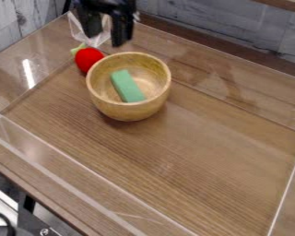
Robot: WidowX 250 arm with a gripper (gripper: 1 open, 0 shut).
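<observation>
A yellow bowl (153, 79) sits on the wooden table with a green block (125, 86) lying inside it. A red object with a green top, like a strawberry (89, 62), lies just left of the bowl. My gripper (104, 20) is at the top left, a dark shape above the red object and a clear plastic item behind it; its fingers are blurred and partly cut off by the frame's top edge.
The table (212, 157) is bare to the right and in front of the bowl. A dark gap runs along the table's left edge at bottom left, and a rim lies at the top right.
</observation>
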